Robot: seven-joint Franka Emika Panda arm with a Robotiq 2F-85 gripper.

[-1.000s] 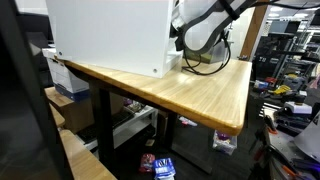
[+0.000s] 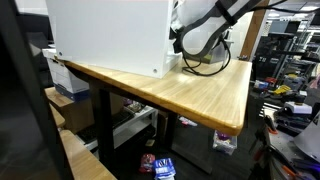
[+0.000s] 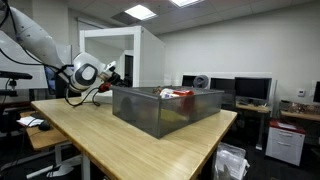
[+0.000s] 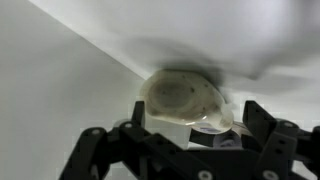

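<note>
My gripper stands open in the wrist view, its dark fingers (image 4: 268,132) parted to either side of the lower frame. Between and just beyond them is a beige, rounded, hollow-looking object (image 4: 172,94), against pale smooth surfaces; its exact kind is unclear, and I cannot tell whether the fingers touch it. In exterior view 2 the white arm (image 3: 84,72) reaches to the opening of a tall white box (image 3: 148,58), where the gripper is small and dark. The box's panel (image 2: 110,35) hides the gripper in exterior view 1.
A grey open bin (image 3: 165,112) with several items in it stands on the wooden table (image 3: 95,125), close beside the white box. The table's near part (image 2: 215,98) is clear. Below, small boxes (image 2: 164,167) lie on the floor.
The arm has come down a little over the last second, with its wrist end lower beside the white panel. Nothing else has visibly moved.
</note>
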